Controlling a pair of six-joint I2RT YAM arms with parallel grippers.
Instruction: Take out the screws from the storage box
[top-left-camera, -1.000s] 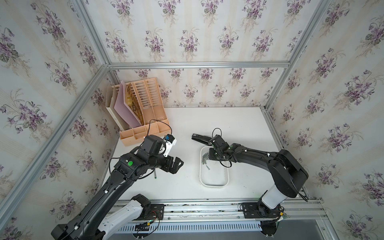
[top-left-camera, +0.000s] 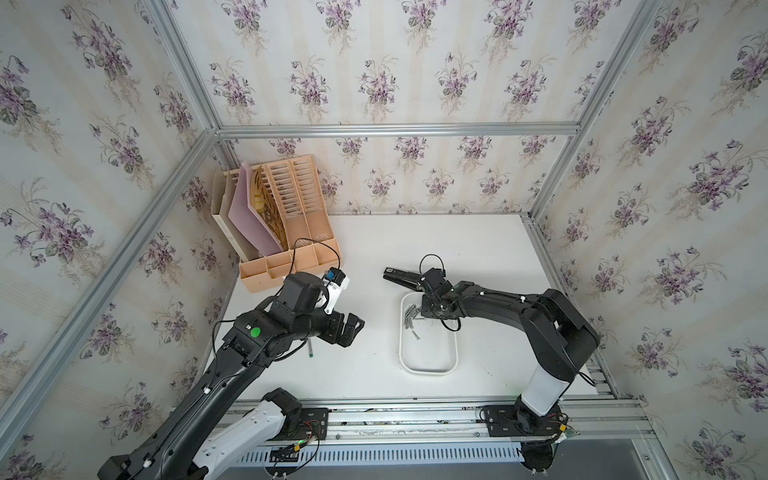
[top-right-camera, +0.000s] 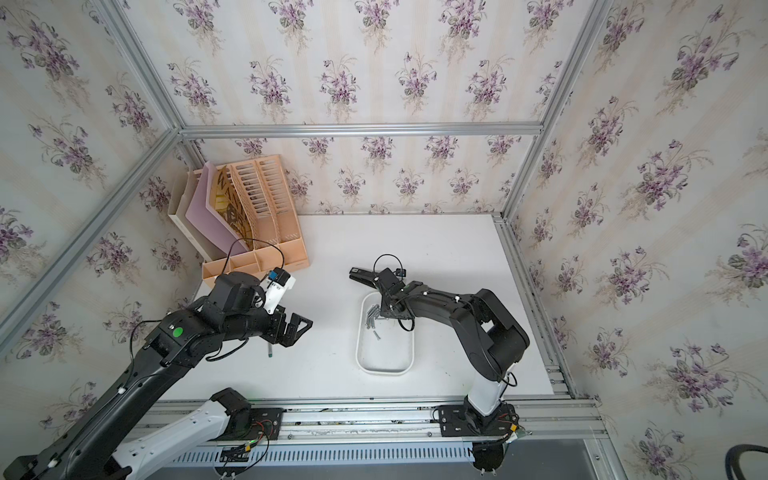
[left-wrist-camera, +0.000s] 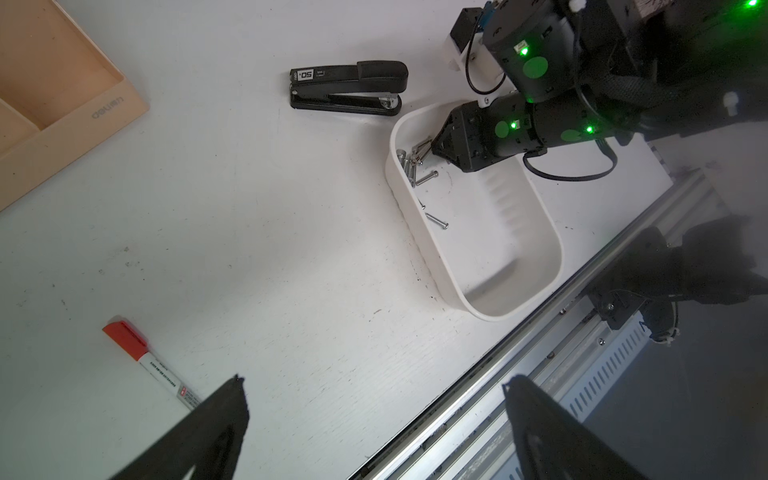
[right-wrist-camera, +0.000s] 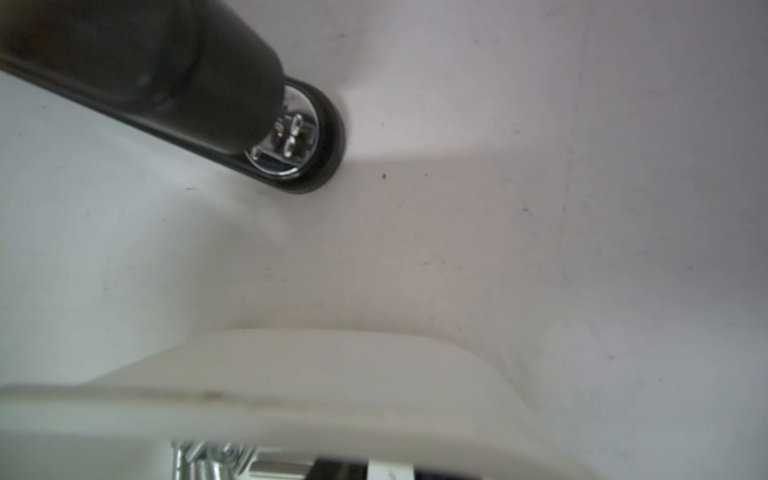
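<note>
Inside the white storage box (left-wrist-camera: 504, 272), several silver screws (left-wrist-camera: 413, 166) lie bunched at the far left end. One loose screw (left-wrist-camera: 437, 221) rests a little apart on the box floor. My right gripper reaches down into that end, its tips right beside the bunch. Whether its fingers are apart or hold a screw is hidden. In the right wrist view only some screws (right-wrist-camera: 204, 460) show past the box rim. To the left of the box, over the table, my left gripper (top-left-camera: 349, 329) hangs open and empty.
A black stapler (left-wrist-camera: 348, 86) lies just behind the box. A red-capped marker (left-wrist-camera: 164, 370) is on the table near the left gripper, and a peach organizer (top-left-camera: 292, 216) with folders stands at the back left. The table right of the stapler is clear.
The right arm's elbow has shifted left, while its gripper stays over the screw end of the box with only a slight move. My left gripper has drifted slightly left.
</note>
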